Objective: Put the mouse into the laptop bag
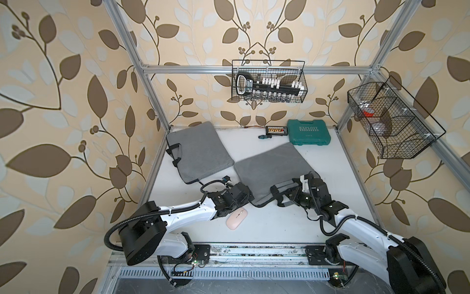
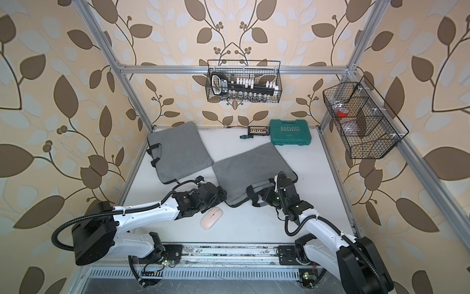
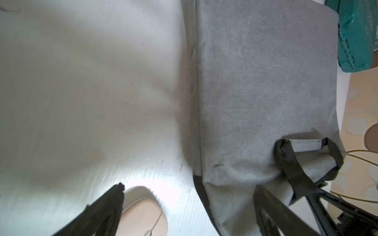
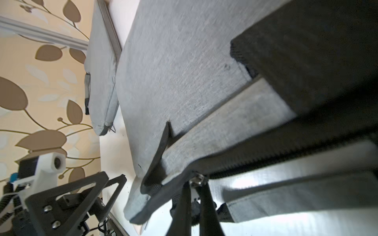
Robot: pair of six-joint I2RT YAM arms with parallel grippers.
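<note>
A pink mouse [image 1: 236, 218] [image 2: 211, 218] [image 3: 142, 220] lies on the white table beside a grey laptop bag [image 1: 266, 166] [image 2: 244, 169] [image 3: 263, 78] [image 4: 181, 66] with dark straps. My open left gripper [image 1: 244, 198] hangs just over the mouse and the bag's near left corner, holding nothing. My right gripper [image 1: 298, 193] is shut at the bag's zippered near edge, beside the handle; the small metal zipper piece shows at its fingertips, though whether it is pinched between them I cannot tell.
A second grey bag [image 1: 198, 147] lies at back left. A green case [image 1: 308, 131] and small bit set [image 1: 276, 130] sit along the back wall. Wire baskets hang on the back and right walls. Bare table shows around the mouse.
</note>
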